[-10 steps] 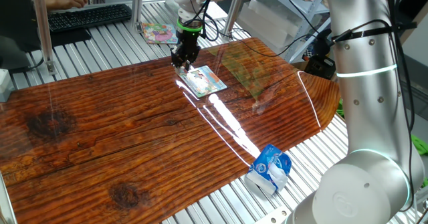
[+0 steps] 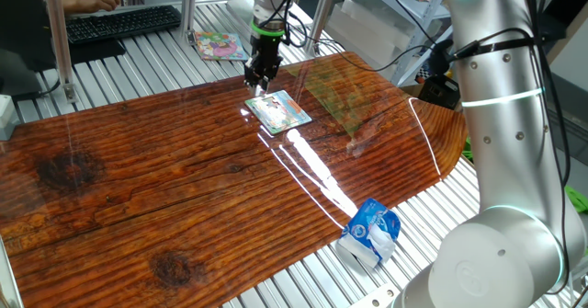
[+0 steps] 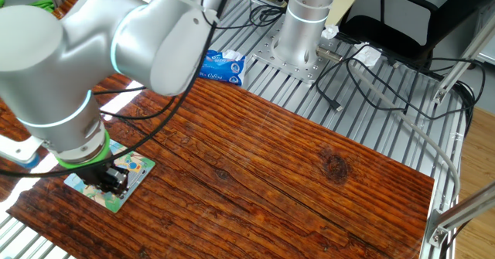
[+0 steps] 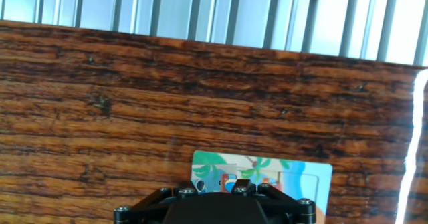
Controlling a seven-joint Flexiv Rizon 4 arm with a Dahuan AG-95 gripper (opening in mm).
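Observation:
A colourful picture board lies flat on the brown wooden tabletop, near its far edge. Beach and palm motifs show on its surface, and part of it reaches into the bottom of the wrist view. Low over one edge of the board is my gripper, pointing down. A small square picture piece shows right at the black fingertips in the wrist view; whether it is held or lies in the board is unclear. The fingers are too dark and small to read.
A blue tissue pack lies at the table's near edge, beside the arm's base. Another colourful board rests on the metal slats beyond the wood. Most of the wooden tabletop is clear. A cable hangs along the arm.
In exterior view 1 my gripper has shifted slightly right and up over the board's edge. The board and the tissue pack have stayed in place.

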